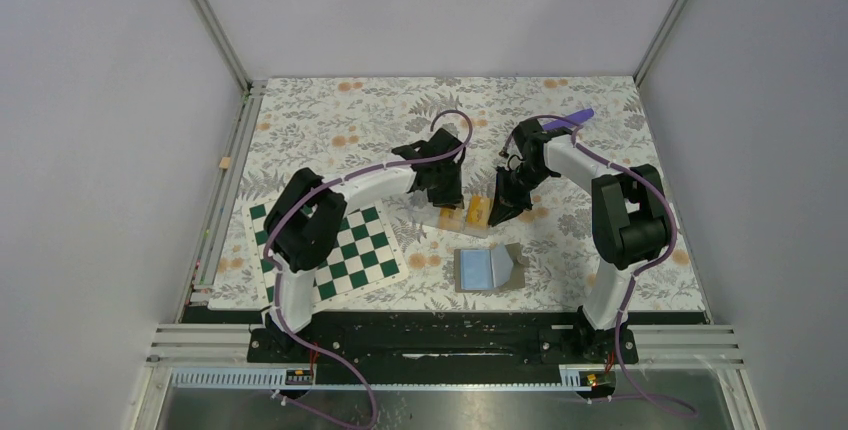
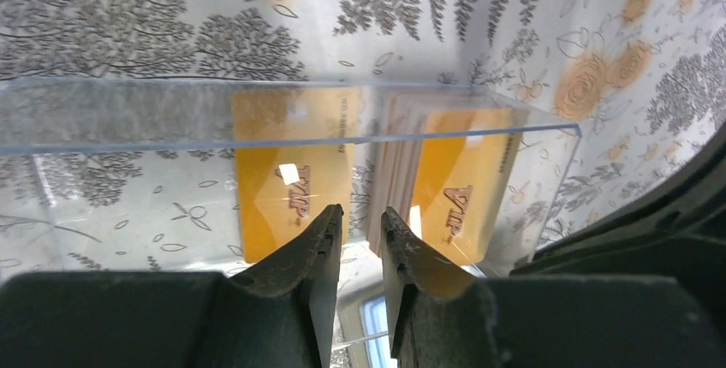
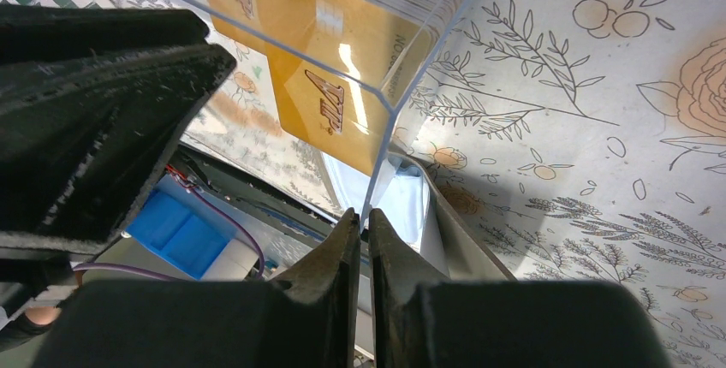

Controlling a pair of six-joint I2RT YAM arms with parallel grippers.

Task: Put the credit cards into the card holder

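Note:
A clear acrylic card holder [image 2: 128, 111] spans the left wrist view, with yellow cards inside: a single one [image 2: 274, 197] in the middle and a group [image 2: 458, 197] in the right part. My left gripper hovers over the holder's near side, part open, nothing visible between its narrowly spaced fingers. My right gripper is shut on the holder's right edge, beside yellow cards [image 3: 325, 103]. In the top view both grippers [image 1: 445, 200] meet over the holder from either side.
A checkered board [image 1: 355, 255] lies left, a grey-blue folder-like item [image 1: 478, 268] in front, and a purple object [image 1: 575, 118] at the back right. The rear of the table is clear except for the purple object at the right.

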